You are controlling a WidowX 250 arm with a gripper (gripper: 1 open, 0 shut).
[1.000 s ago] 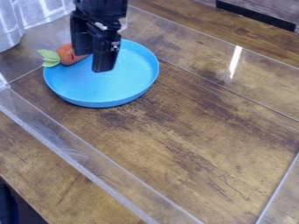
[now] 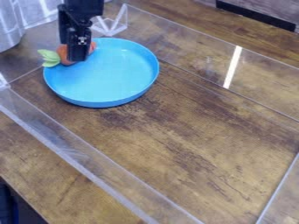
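Observation:
My black gripper (image 2: 76, 45) reaches down from the top edge, its tips at the upper left of a round blue plate (image 2: 105, 83), right over a small orange-red object with green leaves (image 2: 51, 58) that looks like a toy carrot. The gripper stands open; its fingers partly hide the orange part, and whether they touch it I cannot tell.
The wooden table (image 2: 187, 149) is clear to the right and in front. Clear panels or strips run along the lower left and right. A pale translucent object stands at the top left corner, another clear item behind the plate.
My gripper has moved left, from above the middle of the plate's back part to over the orange object. The plate and the object look unmoved.

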